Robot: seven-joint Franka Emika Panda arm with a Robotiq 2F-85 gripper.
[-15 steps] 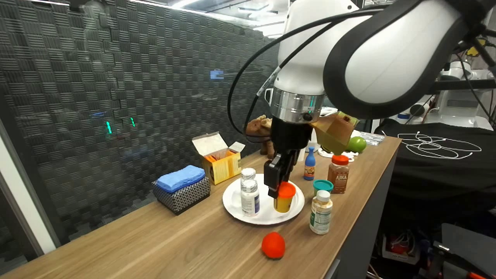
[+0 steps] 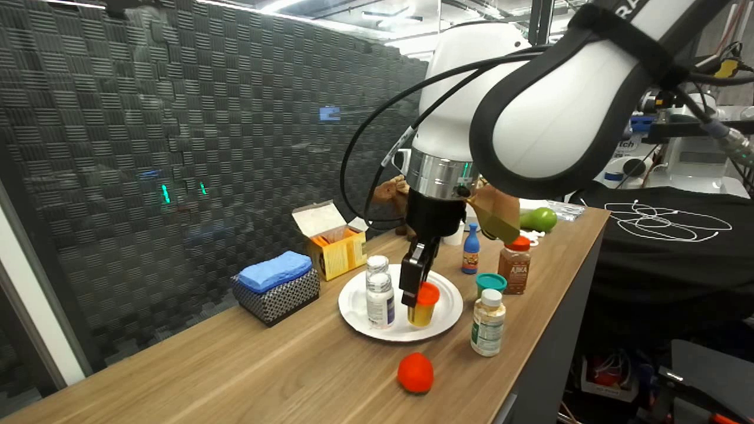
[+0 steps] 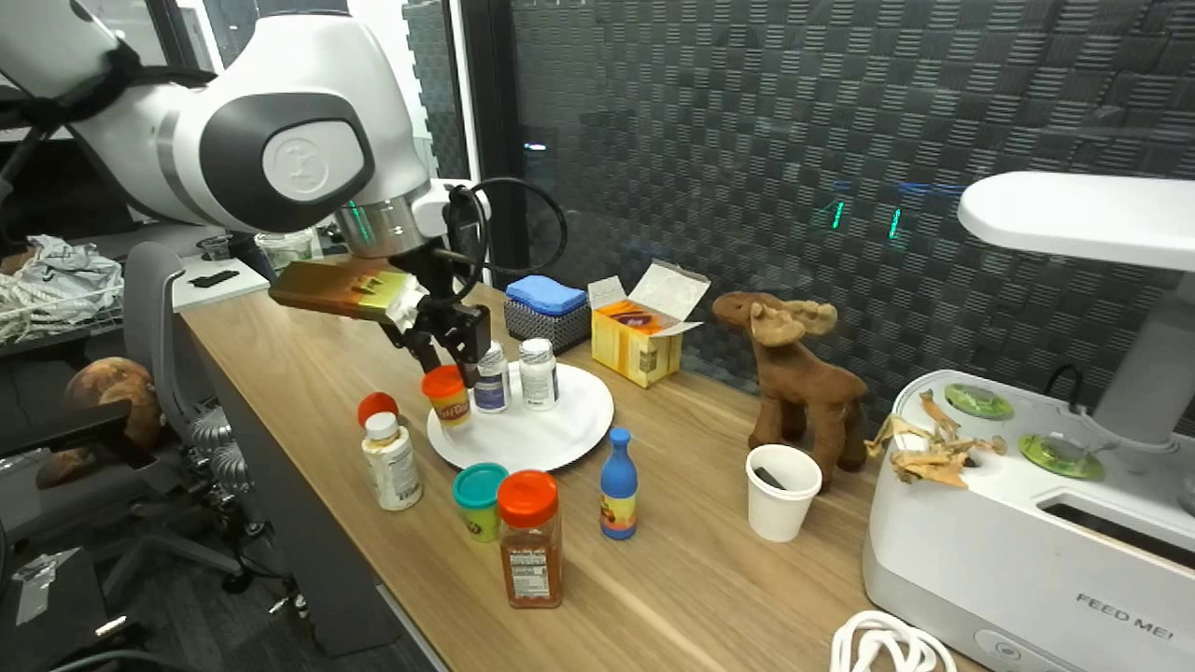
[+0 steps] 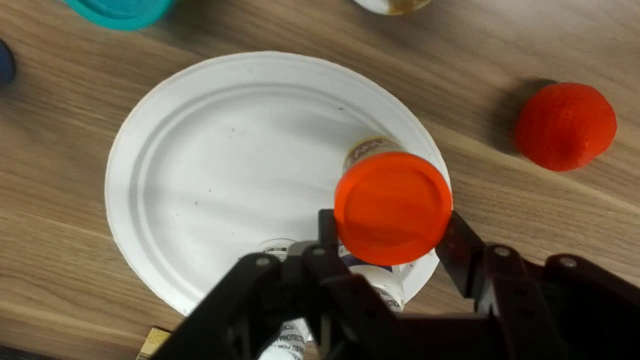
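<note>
A yellow tub with an orange lid (image 4: 393, 207) is between the fingers of my gripper, which is shut on it. In exterior view 1 the yellow tub (image 2: 422, 311) stands upright over the front right part of the white plate (image 2: 353, 319); whether its base touches the plate I cannot tell. Two white pill bottles stand on the same plate, just left of the tub. From the other side, exterior view 2 shows the orange-lidded tub (image 3: 447, 397) below my gripper, close to the plate's edge.
Right of the plate stand a white-capped bottle (image 2: 488, 326), a teal-lidded tub (image 3: 481, 498), a red-capped spice jar (image 3: 529, 543) and a blue bottle (image 3: 618, 487). A red round object (image 2: 415, 373) lies in front. A yellow box (image 2: 337, 252) stands behind; the front left table is clear.
My gripper and the orange-lidded tub have shifted slightly left over the plate, towards the pill bottles. The other objects have stayed where they were.
</note>
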